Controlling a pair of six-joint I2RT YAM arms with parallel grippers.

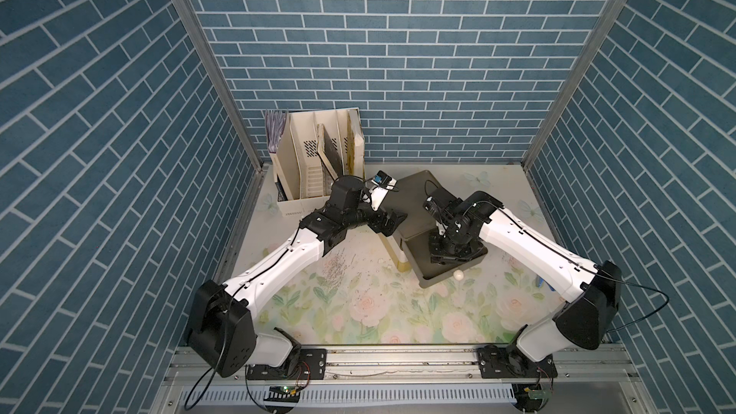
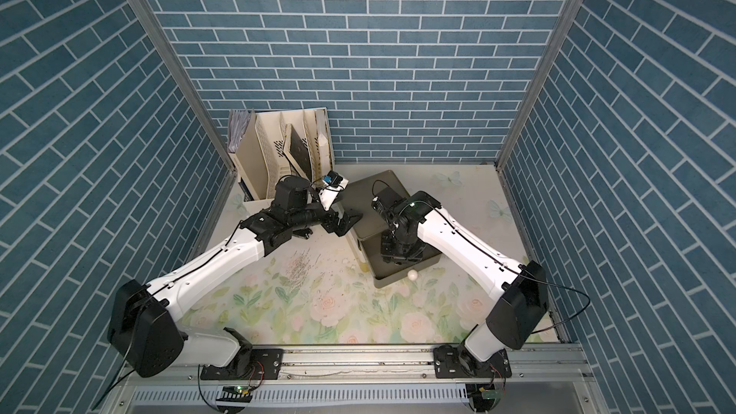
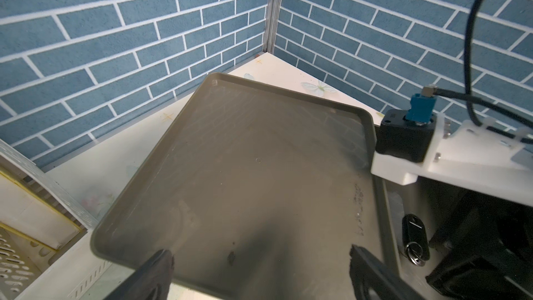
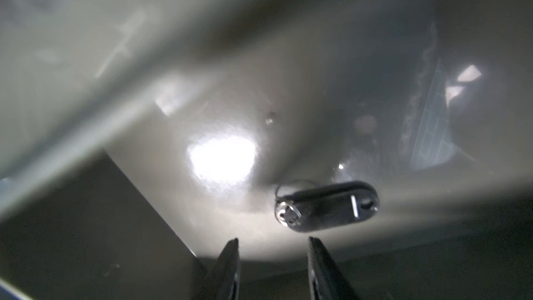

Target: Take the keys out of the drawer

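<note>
The drawer, a dark grey open bin with a white round knob, stands under a grey top. In the right wrist view the keys, a black fob with a metal ring, lie on the drawer floor just beyond my right gripper, which stands open with nothing between its fingers. The top views show that gripper down inside the drawer, hiding the keys. My left gripper hangs over the grey top at the drawer's left; its fingers show apart at the bottom of the left wrist view, empty.
A cream file rack stands at the back left. Brick-patterned walls enclose the table on the back and sides. The floral table is clear at the front left.
</note>
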